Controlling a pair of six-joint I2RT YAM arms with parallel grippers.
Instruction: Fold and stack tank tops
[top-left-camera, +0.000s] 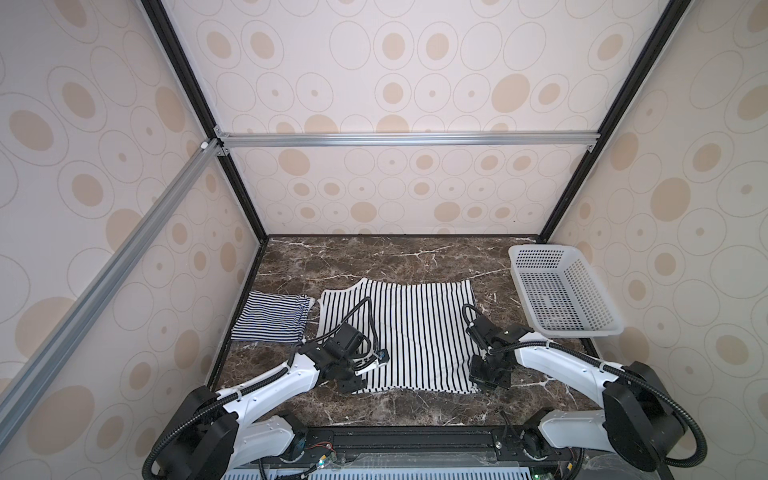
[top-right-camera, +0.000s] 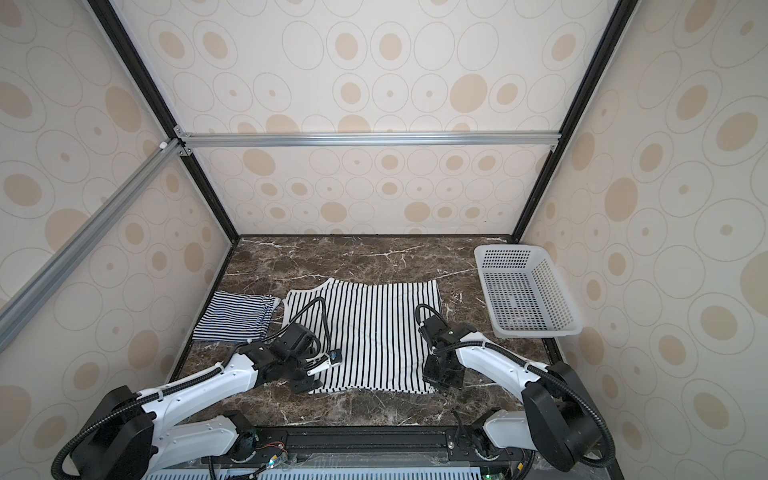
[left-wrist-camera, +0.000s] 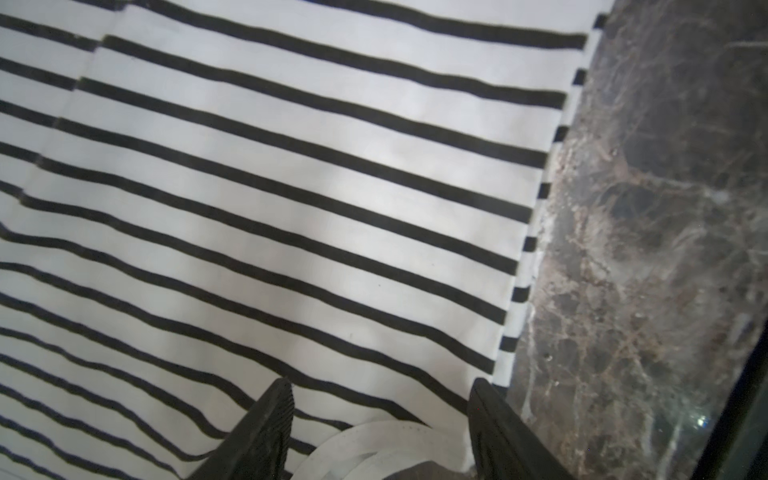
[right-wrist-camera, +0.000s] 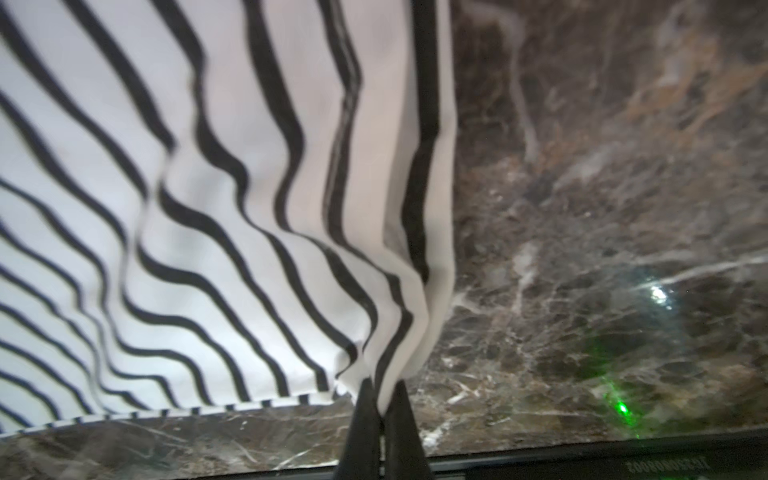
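Note:
A black-and-white striped tank top (top-left-camera: 416, 336) lies spread in the middle of the table. In the right wrist view my right gripper is shut on its near right corner (right-wrist-camera: 384, 352), where the cloth is bunched. My left gripper is open over the cloth near its near edge on the left side, fingertips beside the hem; the left wrist view shows nothing clearly held between them. A navy striped folded tank top (top-left-camera: 269, 316) lies at the left of the table.
A white perforated basket (top-left-camera: 560, 292) stands at the back right. The back strip of the marble table (top-left-camera: 384, 256) is otherwise clear. Both side walls are close to the folded top and basket.

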